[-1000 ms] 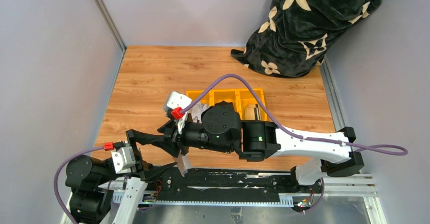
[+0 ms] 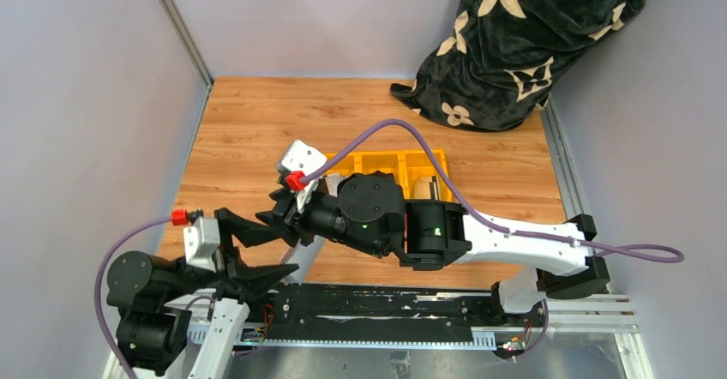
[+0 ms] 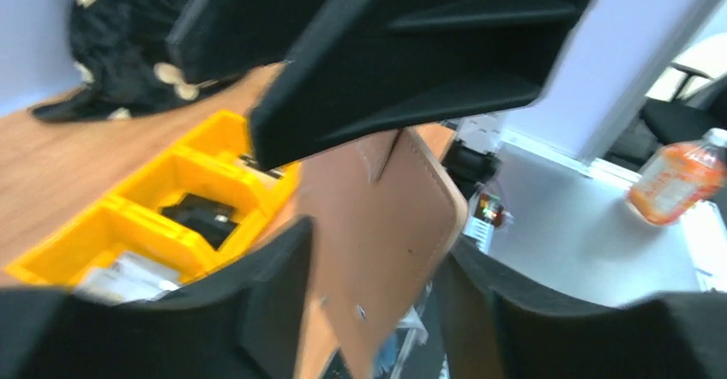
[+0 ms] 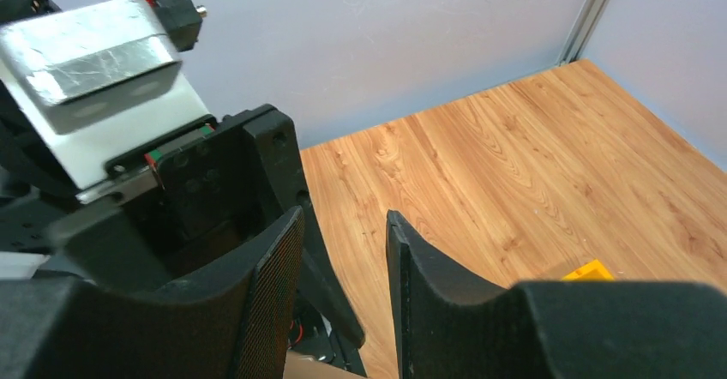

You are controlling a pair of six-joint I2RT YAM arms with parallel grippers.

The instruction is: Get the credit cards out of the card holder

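Note:
The card holder (image 3: 386,225) shows its flat pinkish-brown face in the left wrist view, hanging from the dark fingers of my right gripper. From the top it appears as a light grey slab (image 2: 303,259) below the right gripper (image 2: 285,223), which is shut on it. Only a tan sliver (image 4: 319,367) shows low in the right wrist view. My left gripper (image 2: 287,253) is open around the holder's lower part, its blurred fingers (image 3: 273,297) on either side; whether they touch it I cannot tell. I cannot make out any separate cards.
Behind the right arm sits a yellow divided tray (image 3: 171,186) with small dark and pale items inside. A dark flowered cloth (image 2: 531,45) drapes at the back right. The wooden table (image 2: 283,113) is bare at the back left.
The right gripper has moved slightly left with the holder. Now the holder's lower end is between the left fingers.

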